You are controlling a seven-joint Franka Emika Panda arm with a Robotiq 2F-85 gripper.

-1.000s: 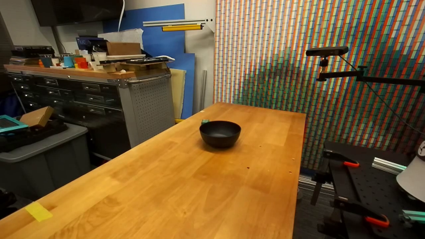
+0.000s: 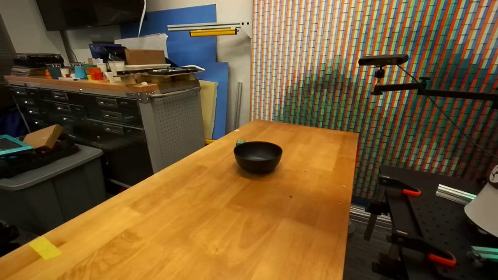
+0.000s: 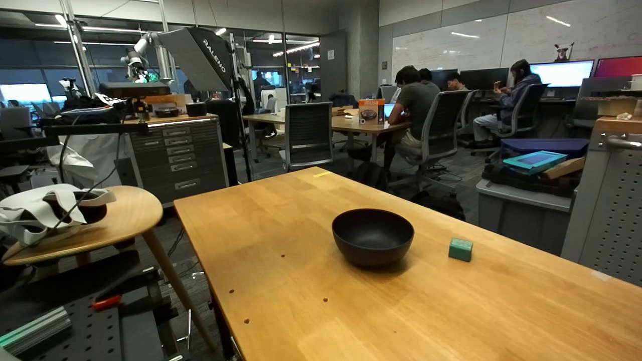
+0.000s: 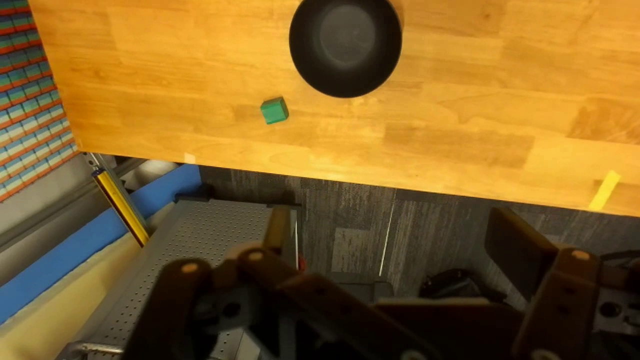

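Observation:
A black bowl (image 2: pixel 258 158) stands upright on the wooden table; its inside looks empty in the wrist view. Close by lies a small green block (image 3: pixel 461 249), apart from the bowl and nearer the table's long edge on the cabinet side. Exterior view 1 shows only a bit of that block, the rest hidden behind the bowl (image 3: pixel 373 237). My gripper appears in the wrist view alone, high over the table's edge and the floor. It is open, its fingers (image 4: pixel 277 230) wide apart with nothing between them. Both block (image 4: pixel 274 111) and bowl (image 4: pixel 346 48) are clear of it.
Apart from the bowl and block, the tabletop (image 2: pixel 210 210) is bare, with yellow tape (image 2: pixel 45 247) near one edge. A grey drawer cabinet (image 2: pixel 175 123) and a grey bin (image 2: pixel 51 186) stand beside the table. Clamps (image 2: pixel 441 259) sit on a black side bench.

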